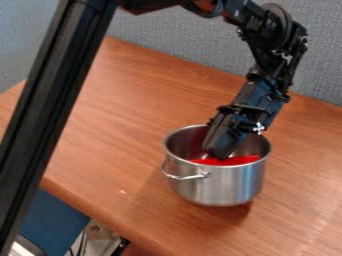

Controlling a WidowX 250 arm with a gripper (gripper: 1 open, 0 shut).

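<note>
A steel pot [218,183] with side handles stands on the wooden table near the middle of the view, with something red [230,160] inside it. My black gripper [217,150] reaches down from the upper right into the pot, its lower end inside the rim. Its fingertips are dark and partly hidden, so whether anything is between them cannot be seen.
The wooden table [100,120] is bare to the left and right of the pot. A grey felt panel [160,40] stands behind it. A black frame bar crosses the left side; cables hang below the table's front edge.
</note>
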